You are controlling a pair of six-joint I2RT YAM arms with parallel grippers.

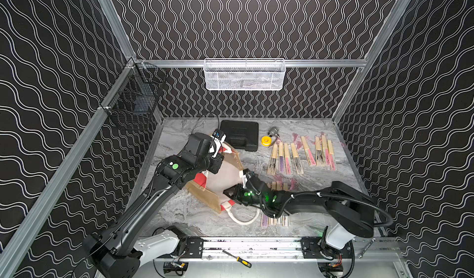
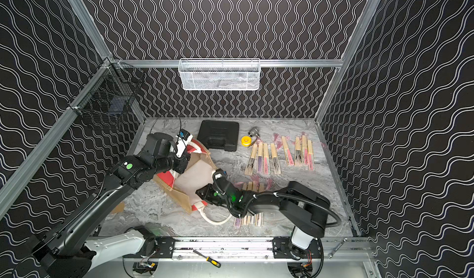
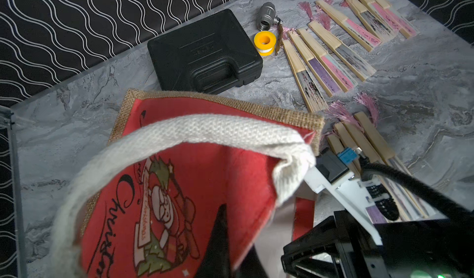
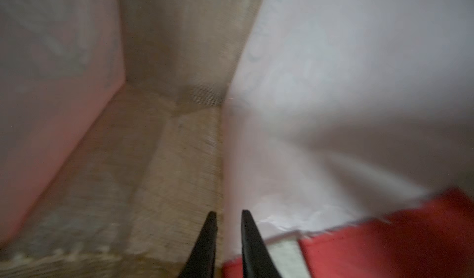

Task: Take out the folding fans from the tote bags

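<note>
The red tote bag [image 3: 148,203], with burlap sides and white rope handles, lies open at the left of the table. My left gripper is shut on the edge of its red panel, the fabric passing between the fingers. My right gripper points into the bag's mouth, its fingers a little apart with nothing visible between them. The pale lining [image 4: 345,105] and burlap side [image 4: 172,169] fill the right wrist view; no fan shows there. Several folding fans [image 1: 285,159] lie in a row at the right, and others [image 3: 370,144] lie nearer, partly behind my right arm.
Behind the bag sits a black case [image 1: 239,134]. A yellow tape roll [image 1: 266,141] and a metal fitting [image 1: 274,132] are right of it. A screwdriver [image 1: 237,258] lies on the front rail. Bare table shows between the fan groups.
</note>
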